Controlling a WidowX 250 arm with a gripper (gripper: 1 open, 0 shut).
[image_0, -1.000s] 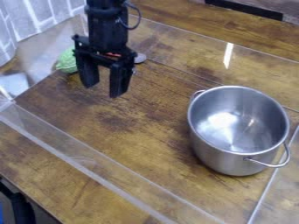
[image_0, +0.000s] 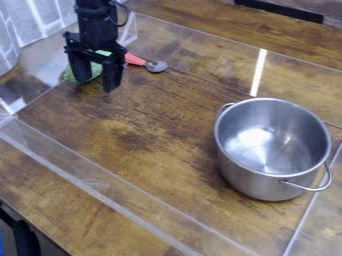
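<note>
My black gripper (image_0: 96, 66) is at the upper left, low over a green object (image_0: 74, 74) that is partly hidden behind it. Whether the fingers are open or shut, or hold anything, I cannot tell. Just right of the gripper lies a spoon (image_0: 156, 66) with a red handle and a metal head. A large steel pot (image_0: 273, 148) with two handles stands at the right, apart from the gripper.
The wooden table (image_0: 127, 140) is bare in the middle and front. Clear plastic strips or walls run along its left and front edges. A white tape strip (image_0: 259, 72) lies at the back right.
My gripper has moved back and to the left, over the green object, uncovering more of the spoon. The pot has stayed in place.
</note>
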